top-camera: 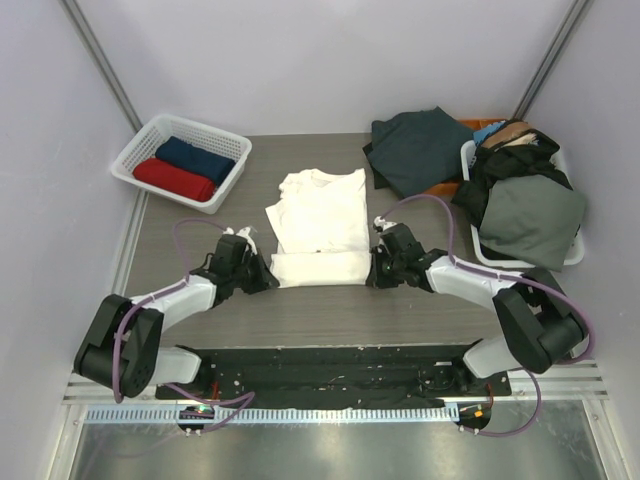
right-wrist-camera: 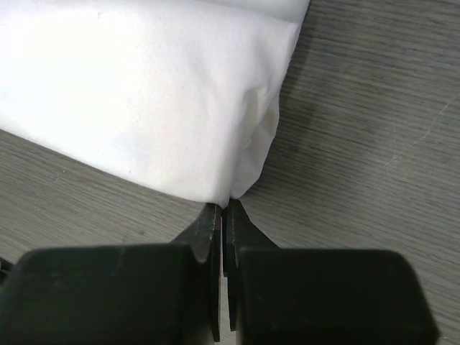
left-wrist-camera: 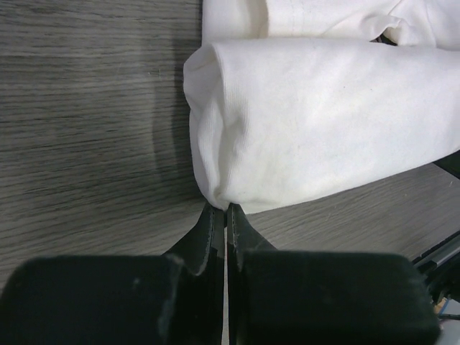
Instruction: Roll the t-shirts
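Note:
A white t-shirt point(top-camera: 322, 215) lies on the table with its bottom edge turned up into a folded band point(top-camera: 322, 268). My left gripper point(top-camera: 274, 283) is at the band's lower left corner. In the left wrist view its fingertips point(left-wrist-camera: 237, 215) are shut on that folded corner point(left-wrist-camera: 219, 183). At the opposite end, my right gripper point(top-camera: 372, 282) meets the lower right corner. The right wrist view shows the fingers point(right-wrist-camera: 241, 223) closed together with the tip of the fold point(right-wrist-camera: 224, 190) between them.
A white basket point(top-camera: 222, 190) with a red and a navy roll stands at the back left. Dark cloths point(top-camera: 415, 150) and a heaped white basket point(top-camera: 575, 255) occupy the right. Bare table point(top-camera: 310, 318) lies in front of the shirt.

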